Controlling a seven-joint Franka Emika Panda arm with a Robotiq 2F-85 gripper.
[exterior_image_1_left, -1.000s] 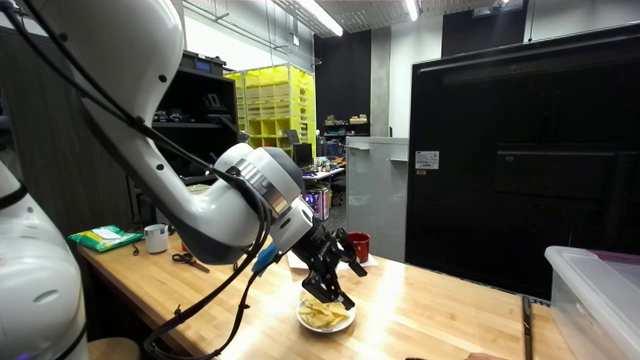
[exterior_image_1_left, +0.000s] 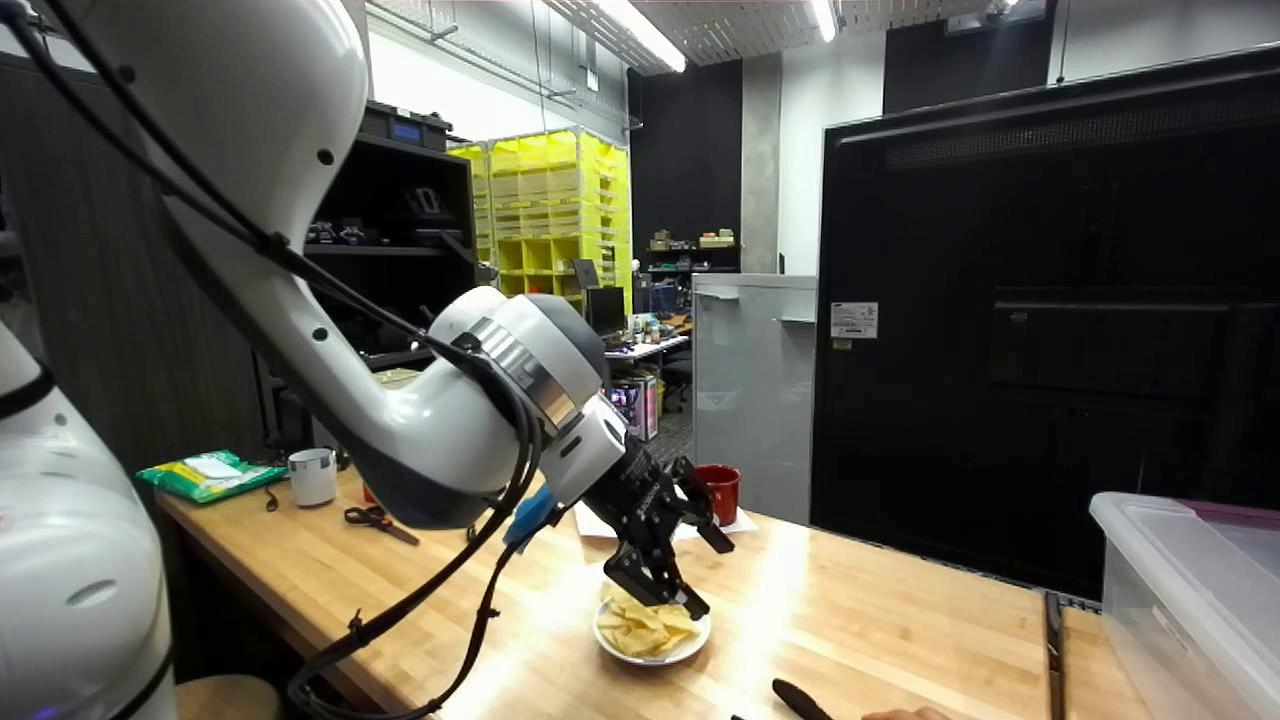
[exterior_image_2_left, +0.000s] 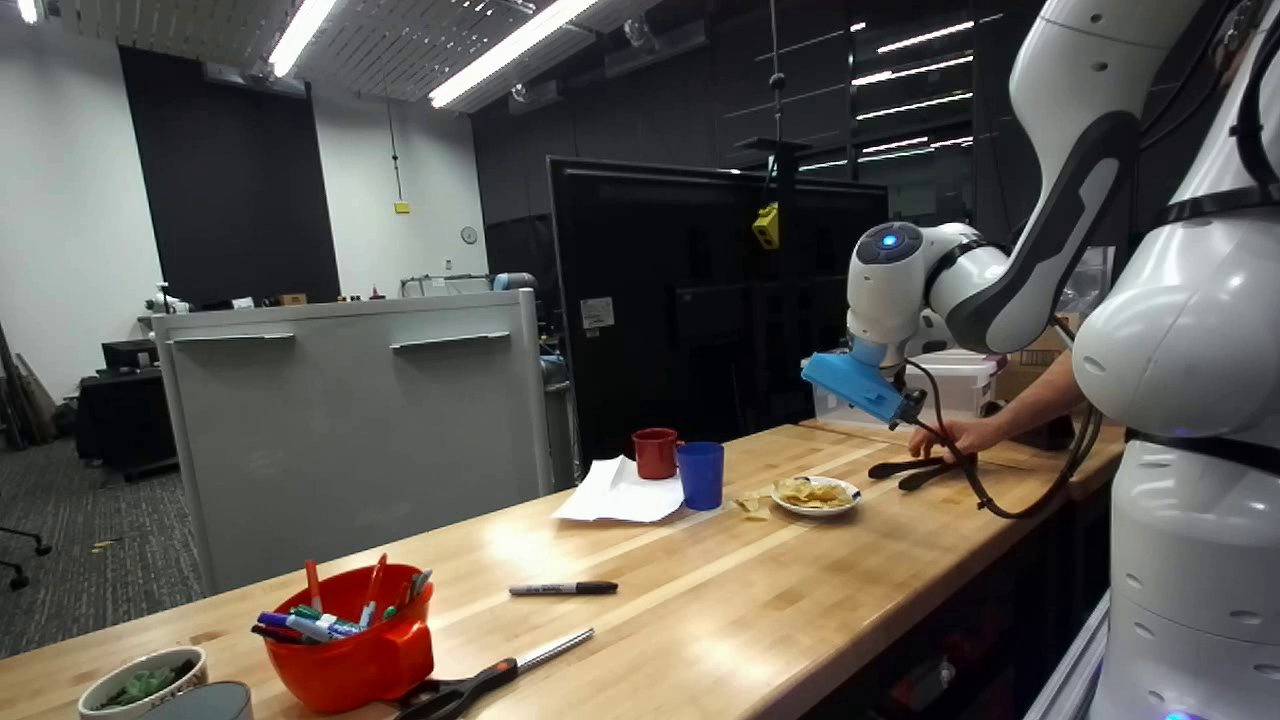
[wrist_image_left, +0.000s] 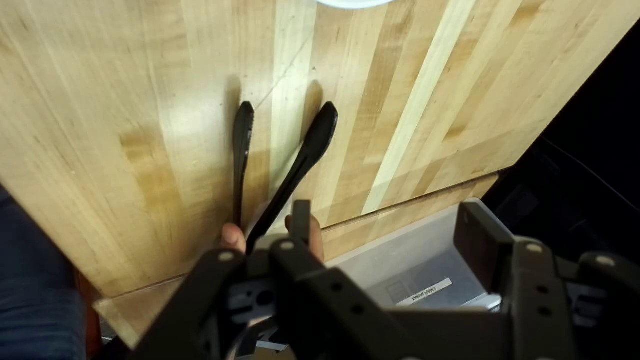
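Observation:
My gripper (exterior_image_1_left: 710, 574) stands open above the table, with nothing between its fingers. In exterior view 1 it appears over a small white plate (exterior_image_1_left: 651, 661) of yellow chips (exterior_image_1_left: 636, 622). Black tongs (wrist_image_left: 313, 147) lie near the table's end in the wrist view, their two arms spread. A person's hand (wrist_image_left: 232, 236) is at their far end, partly hidden behind my left finger. Exterior view 2 shows the tongs (exterior_image_2_left: 924, 475) to the right of the plate (exterior_image_2_left: 825, 511), apart from it.
Beyond the plate are a blue cup (exterior_image_2_left: 701, 475), a red mug (exterior_image_2_left: 655, 454) and white paper (exterior_image_2_left: 614, 494). A marker (exterior_image_2_left: 564, 588), scissors (exterior_image_2_left: 480, 679) and a red pen container (exterior_image_2_left: 348, 660) occupy the other end. A clear bin (exterior_image_1_left: 1182, 600) stands past the table's end.
The hand and the black tongs have come farther into exterior view 1 from the bottom, toward the plate. The arm, gripper and plate look unmoved.

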